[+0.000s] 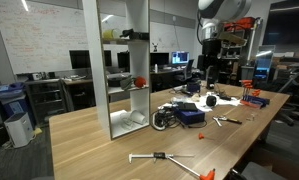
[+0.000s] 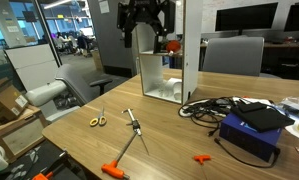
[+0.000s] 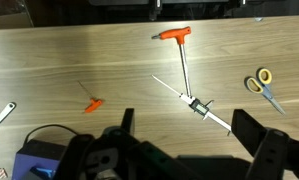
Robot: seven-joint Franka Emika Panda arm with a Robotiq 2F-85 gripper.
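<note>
My gripper stands open high above the wooden table, its two dark fingers wide apart with nothing between them. In the wrist view an orange-handled tool (image 3: 173, 35) with a thin metal shaft lies ahead of the fingers. Close to the shaft's end is a long metal tool (image 3: 200, 107), lying slantwise partly between the fingers and well below them. Yellow-handled scissors (image 3: 263, 81) lie to the right, and a small orange-red piece (image 3: 92, 104) to the left. The gripper (image 2: 149, 55) appears dark at the top of exterior view 2.
A white shelf unit (image 1: 107, 92) stands tall on the table. Tangled black cables (image 2: 207, 108) and a blue box (image 2: 251, 138) with a black item on top crowd the right of exterior view 2. Tabletop (image 1: 74, 140) with tools and scissors on it lies in front of the shelf.
</note>
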